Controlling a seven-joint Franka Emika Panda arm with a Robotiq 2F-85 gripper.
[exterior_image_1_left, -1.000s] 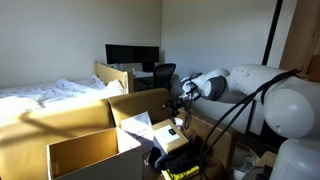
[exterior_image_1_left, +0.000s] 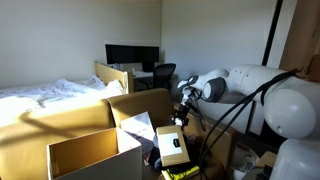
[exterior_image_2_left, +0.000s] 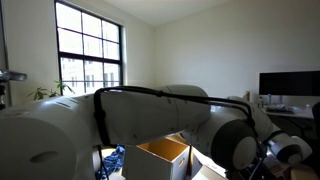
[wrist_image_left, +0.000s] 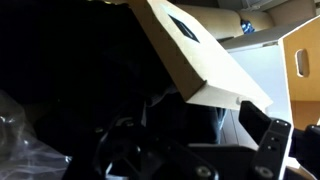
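Note:
A small pale carton (exterior_image_1_left: 172, 150) with a dark label stands tilted in the middle of exterior view 1, on or against dark cloth. My gripper (exterior_image_1_left: 182, 117) is at its upper edge, close to or touching it. In the wrist view the carton (wrist_image_left: 205, 65) slants across the top middle, one corner reaching down toward the dark gripper parts at the bottom. The fingertips blend into dark material there, so I cannot tell how the fingers stand or whether the carton is between them.
A large open white box (exterior_image_1_left: 125, 165) with a brown inside stands at the front left, its white flap (exterior_image_1_left: 137, 127) raised. Dark cloth with yellow marks (exterior_image_1_left: 183, 172) lies below the carton. Clear plastic (wrist_image_left: 25, 145) shows at the wrist view's left. A brown sofa (exterior_image_1_left: 60, 125) runs behind.
The carton has shifted toward the camera and tipped more upright, away from the raised white flap. My gripper has come down and slightly left to its upper edge.

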